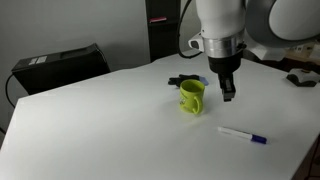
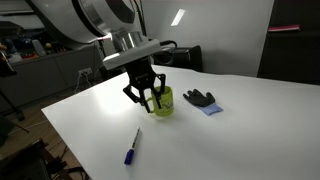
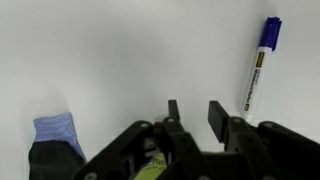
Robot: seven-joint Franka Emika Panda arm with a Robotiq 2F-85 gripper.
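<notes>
A white marker with a blue cap [image 1: 242, 135] lies on the white table, apart from the gripper. In the wrist view the marker [image 3: 261, 68] is on the right, cap end up. The yellow-green cup [image 1: 192, 97] stands upright behind and left of the marker; its handle faces the gripper. Above the table my gripper hangs with its fingers apart and bare table showing between them. Only a piece of the cup [image 3: 152, 168] shows under the fingers. From the second exterior view, the gripper [image 2: 150, 103] partly covers the cup [image 2: 164, 101].
A dark glove [image 2: 205, 102] lies behind the cup; its blue-grey cuff [image 3: 57, 129] shows at the wrist view's left. A black case [image 1: 60, 70] sits at the far left edge. Much of the table's left side is clear in the first exterior view.
</notes>
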